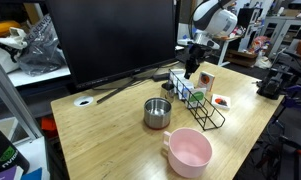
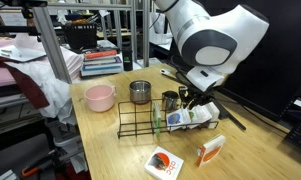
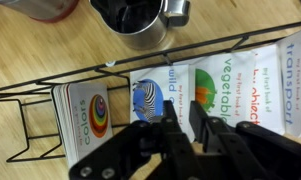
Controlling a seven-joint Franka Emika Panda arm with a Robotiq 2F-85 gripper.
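Observation:
In the wrist view, small board books stand in a black wire rack (image 3: 85, 75). They include a colors book (image 3: 95, 122), a book with a zebra-striped picture (image 3: 147, 97), a vegetables book (image 3: 222, 88) and an objects book (image 3: 267, 85). My black gripper is over the zebra and vegetables books, its fingers close together. It seems to be shut on a book, but which one cannot be told. In exterior view 2 the gripper (image 2: 191, 103) is down at the books (image 2: 180, 117) in the rack's far part.
A metal pot (image 1: 157, 112) and a pink pot (image 1: 189, 153) stand behind the rack, the pink one off to the left. A dark metal cup (image 2: 171, 100) is close beside it. An orange-white box (image 2: 211, 149) and a white card (image 2: 163, 163) lie nearby. The table's left side is clear.

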